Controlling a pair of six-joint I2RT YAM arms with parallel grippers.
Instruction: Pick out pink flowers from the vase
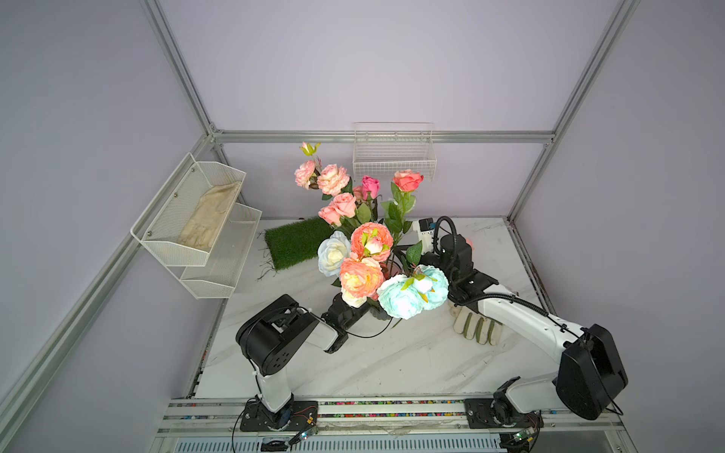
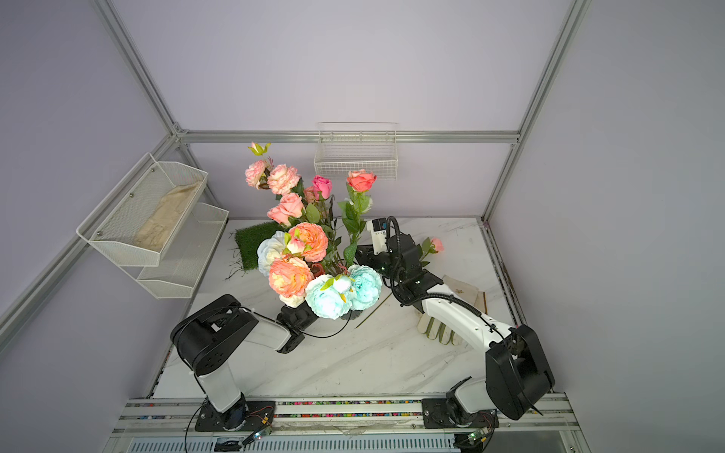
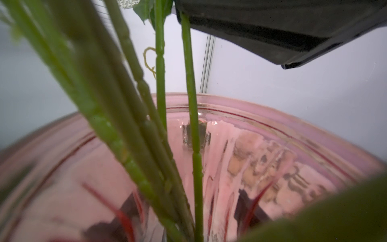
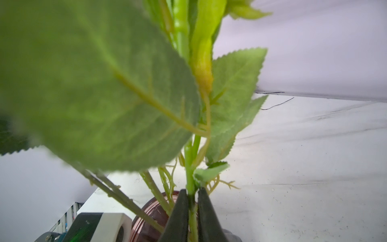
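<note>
Pink flowers rise at the back of the bouquet: a coral-pink rose [image 1: 408, 179], a deep pink bud [image 1: 370, 187] and several pale pink blooms [image 1: 333, 179]. They stand in a pinkish glass vase [image 4: 148, 217], mostly hidden from above. My left gripper is shut on the vase, its dark fingers [image 3: 250, 211] showing through the glass. From the right, my right gripper has its narrow black fingers [image 4: 179, 215] either side of a green stem [image 4: 189, 169]; whether they press on it cannot be told. The flower on that stem is out of my right wrist view.
Orange blooms [image 1: 362, 278], blue blooms [image 1: 400, 296] and a white rose [image 1: 333, 253] crowd the vase. Another pink flower [image 2: 436, 245] lies at the right, near gloves [image 2: 438, 328]. Grass matting [image 1: 294, 243] lies at back left; the front table is clear.
</note>
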